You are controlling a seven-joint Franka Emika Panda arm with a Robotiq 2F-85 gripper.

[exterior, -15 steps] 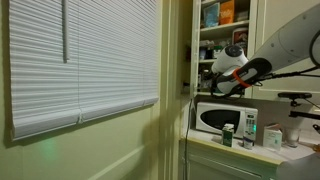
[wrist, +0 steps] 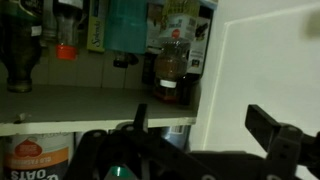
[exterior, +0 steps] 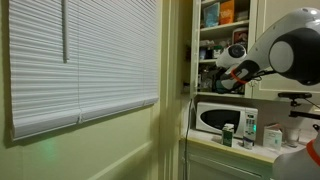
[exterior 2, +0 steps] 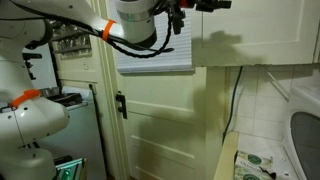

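My gripper is open in the wrist view, its dark fingertips wide apart with nothing visible between them. Ahead of it, a cabinet shelf (wrist: 95, 105) holds a dark bottle (wrist: 20, 50), a red-capped bottle (wrist: 67, 35), a teal container (wrist: 126, 28) and a spice jar (wrist: 172, 62). Below that shelf stands an oats canister (wrist: 38, 158), partly cut off. In exterior view 1 the arm (exterior: 240, 70) reaches to the open cabinet (exterior: 222, 35); the fingertips are too small to make out there.
A pale cabinet side panel (wrist: 245, 65) closes off the right of the shelf. Under the cabinet, a white microwave (exterior: 217, 117) sits on the counter, with a green-and-white carton and a white box (exterior: 273, 136) in front. Window blinds (exterior: 85, 55) cover the left wall.
The upper arm and elbow have shifted in exterior view 1, with the elbow now lower and more in view. The wrist end stays by the cabinet; the counter items have not moved.
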